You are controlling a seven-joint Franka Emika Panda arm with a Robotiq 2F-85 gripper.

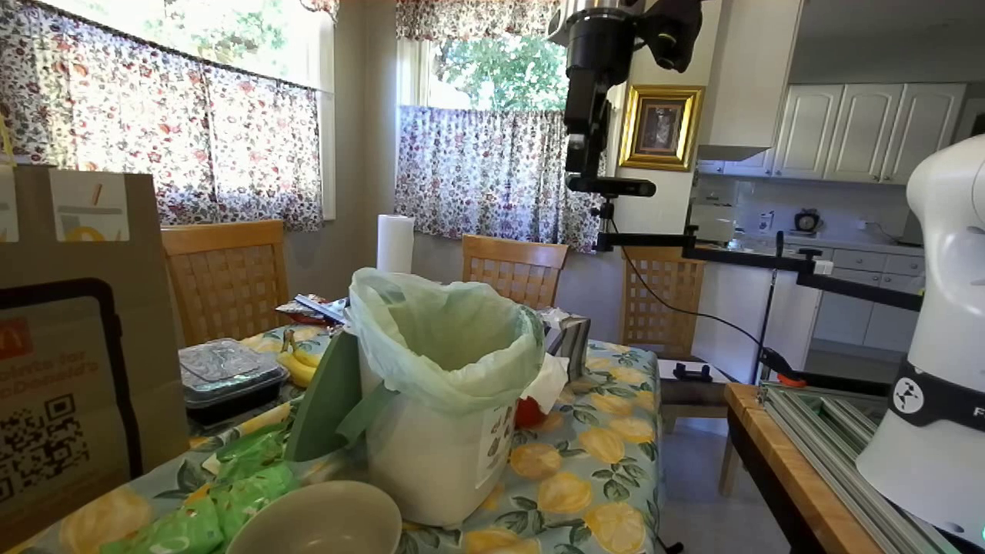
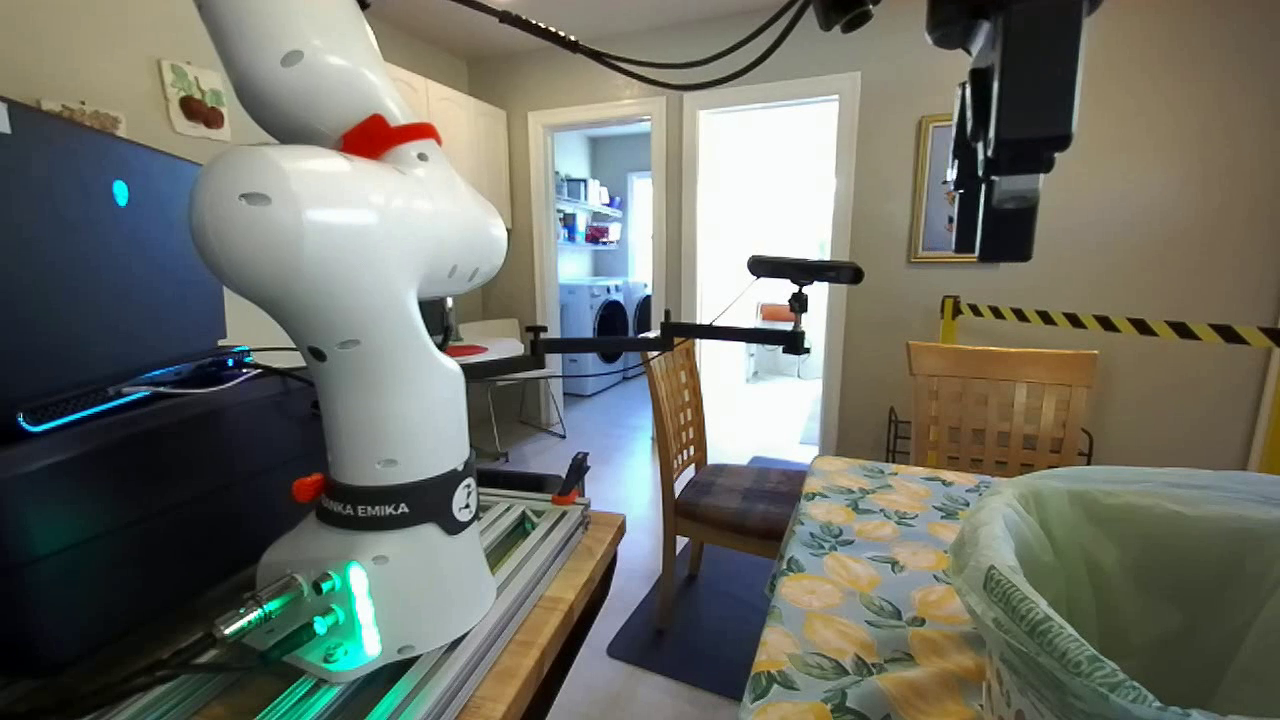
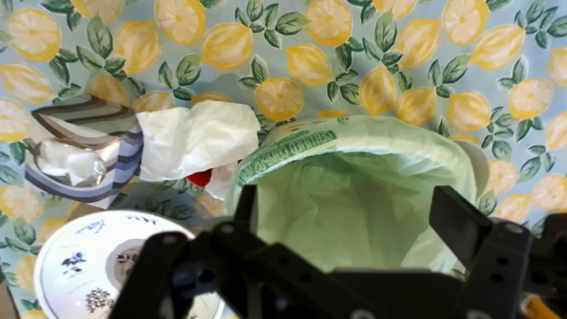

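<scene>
High above the table hangs my gripper, its two black fingers wide apart and nothing between them. In exterior view 2 the same gripper is seen at the upper right, pointing down. Below it in the wrist view is a white bin lined with a pale green bag. The bag's mouth is open; no item shows inside, though the gripper covers its near part. A white bowl with small blue and dark plant prints sits left of the bin in the wrist view, partly behind the gripper.
Beside the bin are crumpled white paper, a red thing and a striped tissue box. A green lid, bananas, a black container and a paper bag crowd the table. A camera arm reaches across.
</scene>
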